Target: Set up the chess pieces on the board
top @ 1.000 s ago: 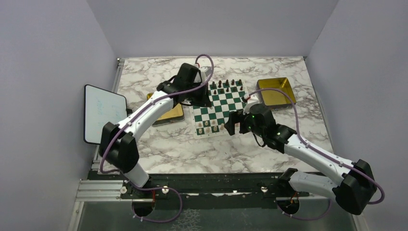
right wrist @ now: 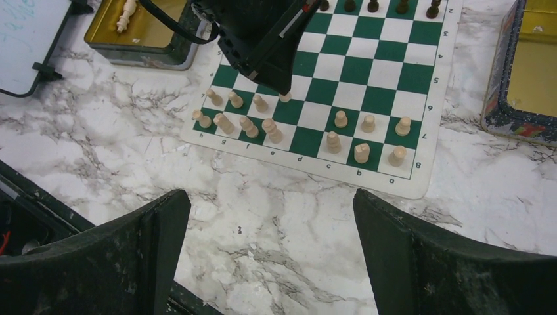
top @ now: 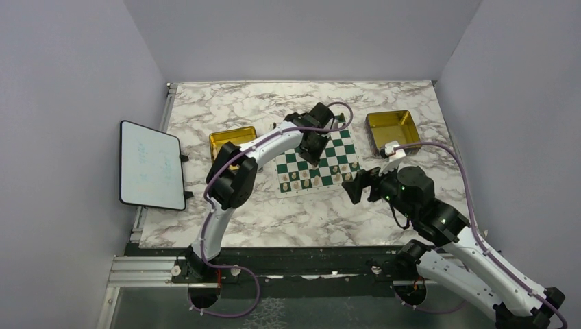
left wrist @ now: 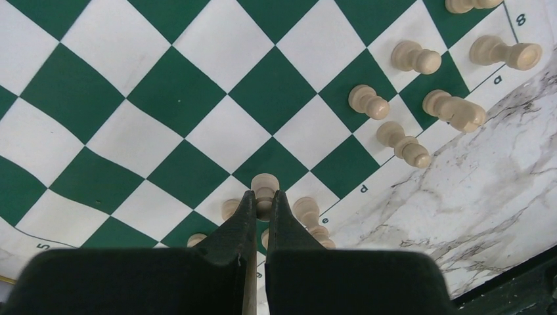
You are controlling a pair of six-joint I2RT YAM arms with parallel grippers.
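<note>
A cream pawn (left wrist: pixel 265 184) is pinched between the fingertips of my left gripper. In the right wrist view that pawn (right wrist: pixel 284 96) shows below the left gripper's tip, over the e-d side of the board's row 7; whether it touches the board I cannot tell. The green and white chessboard (top: pixel 301 190) carries cream pieces along its near two rows, among them a knight (right wrist: pixel 362 153) and a rook (right wrist: pixel 397 156). Dark pieces (right wrist: pixel 402 6) stand along the far rows. My right gripper is open and empty, near the board's front right corner.
A gold tray (top: pixel 223 139) at the left still holds a cream piece (right wrist: pixel 126 14). The gold tray (top: pixel 394 128) at the right looks empty in its visible part. A whiteboard (top: pixel 151 164) stands far left. Marble table in front of the board is bare.
My left arm has swung rightward and nearer over the board, carrying the pawn to the near rows. The right arm has drawn back to the right and away from the board.
</note>
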